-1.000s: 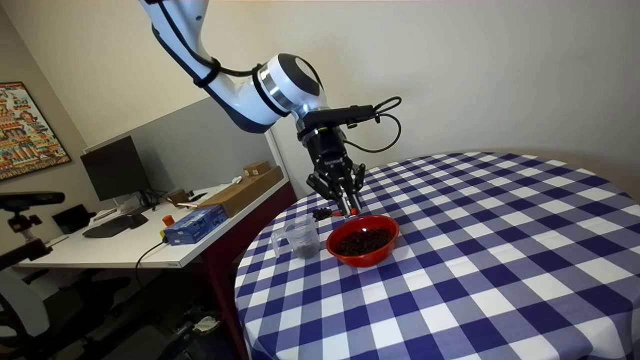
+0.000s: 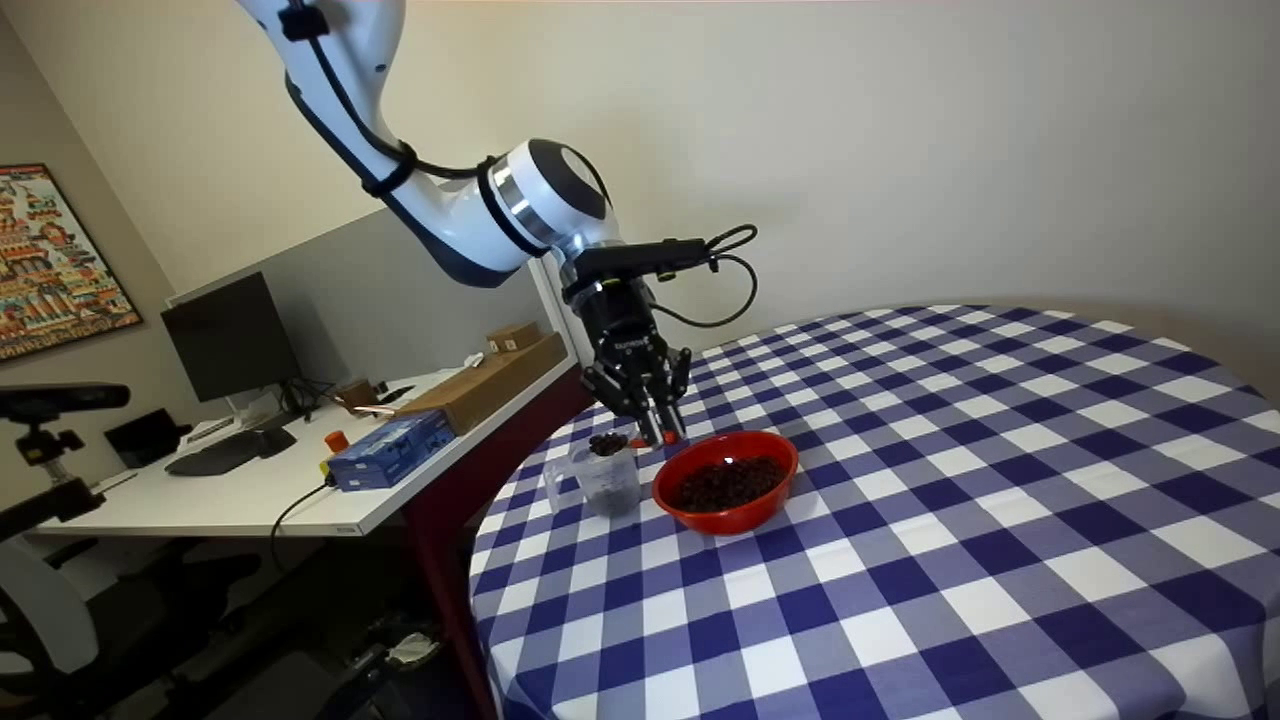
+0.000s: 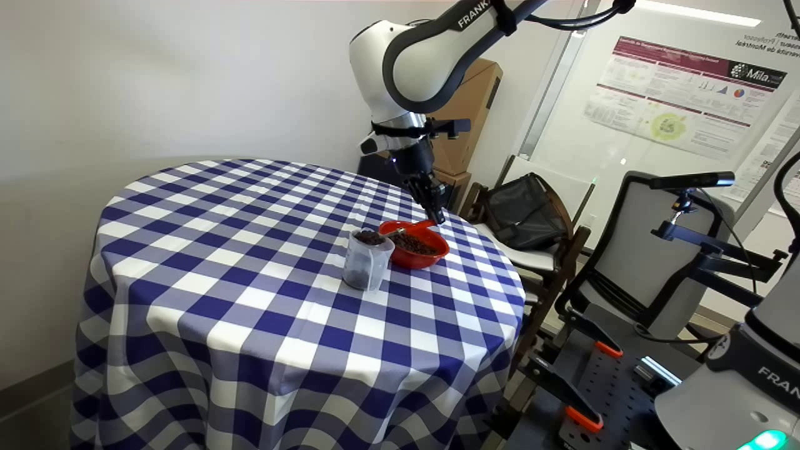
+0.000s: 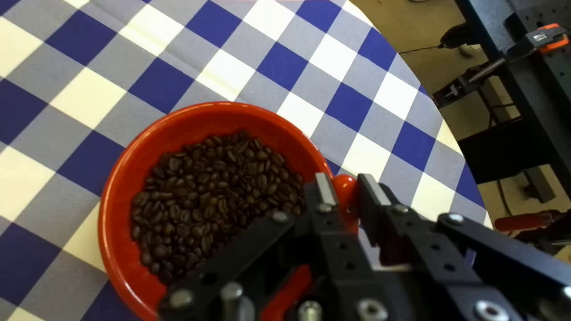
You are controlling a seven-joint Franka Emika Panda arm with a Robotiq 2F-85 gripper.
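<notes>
My gripper [image 2: 669, 439] is shut on the red handle [image 4: 346, 200] of a spoon, near the rim of the red bowl [image 4: 109, 235]. Dark coffee beans [image 4: 208, 198] cover the bowl's bottom. From my fingers the spoon reaches toward the clear measuring cup [image 3: 364, 262], its heaped load of beans [image 3: 369, 237] showing at the cup's mouth. In exterior view 1 the load [image 2: 608, 444] overlaps the cup's top edge. Whether it touches the rim I cannot tell. The wrist view does not show the spoon's head or the cup.
A blue-and-white checked cloth [image 2: 960, 480] covers the round table, with wide free room away from the cup and bowl. The cup's handle [image 2: 555, 482] points left in exterior view 1. A desk with a blue box [image 2: 390, 451] stands beyond the table.
My gripper has moved left and slightly down in exterior view 1, still holding the spoon. The bean load has gone from up and right of the cup to its mouth. Bowl and cup have stayed put.
</notes>
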